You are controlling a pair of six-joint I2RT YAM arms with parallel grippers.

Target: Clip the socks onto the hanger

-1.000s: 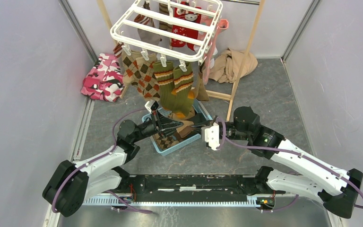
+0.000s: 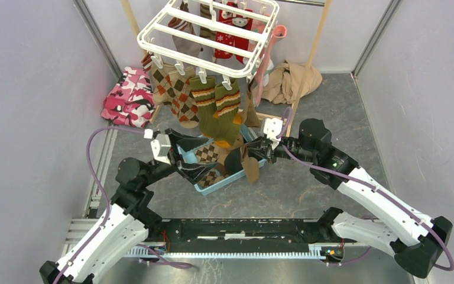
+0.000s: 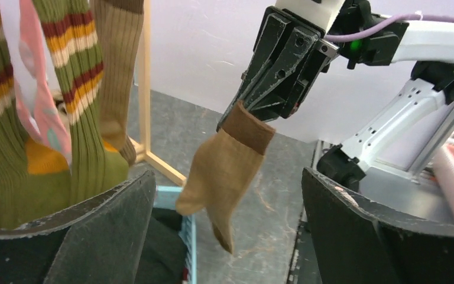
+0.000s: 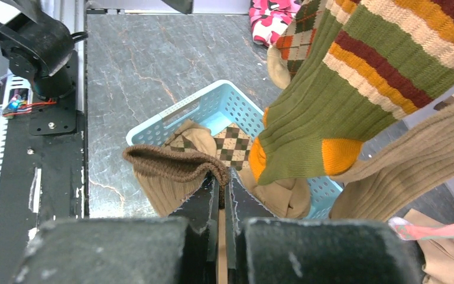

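Note:
A plain brown sock dangles by its cuff from my right gripper, which is shut on the fabric. In the top view that sock hangs over the right side of the blue basket. Left of it, my left gripper stands wide open with nothing between its fingers. Above hangs the white hanger with clips along its edges; green striped socks, argyle socks and another brown sock hang from it.
The blue basket below holds brown and checkered socks. Wooden stand legs rise beside the hanger. Pink camouflage cloth lies at left, and beige cloth behind at right. Grey floor is clear to the right.
The left gripper was shut near the sock and has opened, turning and backing off leftward. The right gripper has moved slightly right and up with the sock, which now hangs from it alone.

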